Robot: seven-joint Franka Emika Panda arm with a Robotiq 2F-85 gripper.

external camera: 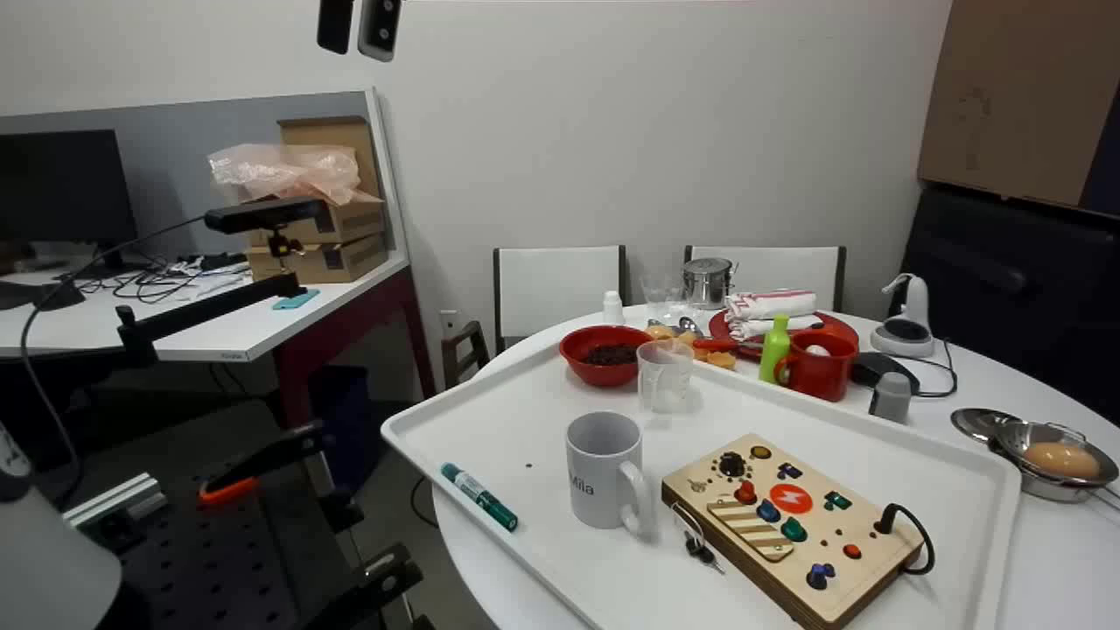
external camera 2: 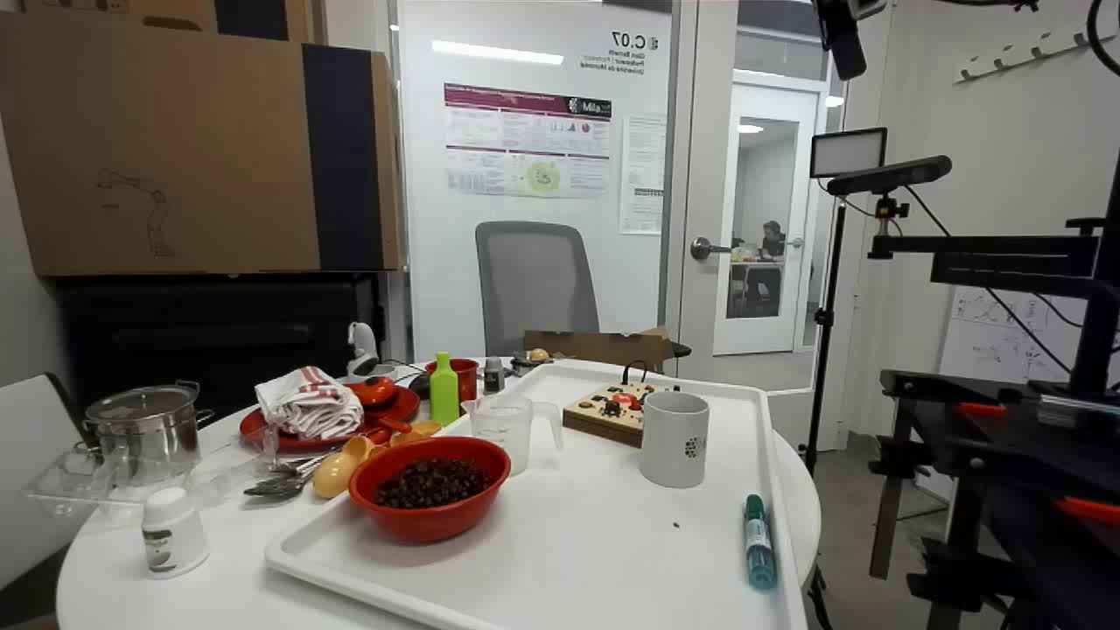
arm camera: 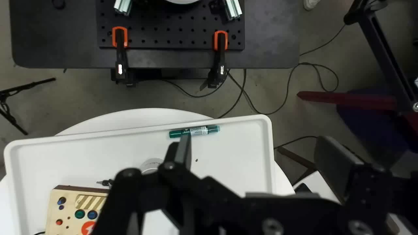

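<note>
My gripper is open high above the white tray (arm camera: 235, 160), its fingers wide apart with nothing between them. Only its fingertips show at the top of exterior view 1. On the tray lies a green marker (external camera: 479, 495) near the edge. A grey-white mug (external camera: 603, 472) with "Mila" lettering stands upright to the marker's right; in the wrist view the gripper mostly hides it. Beside the mug sits a wooden button box (external camera: 794, 525) with coloured knobs. A red bowl (external camera 2: 430, 488) of dark beans and a clear measuring cup (external camera: 664, 376) stand at the tray's far end.
Beyond the tray, the round table carries a green bottle (external camera: 774, 348), a red mug (external camera: 819, 364), a red plate with a folded towel (external camera 2: 310, 402), a steel pot (external camera 2: 145, 432) and a white bottle (external camera 2: 173, 532). The tray is bare between marker and bowl.
</note>
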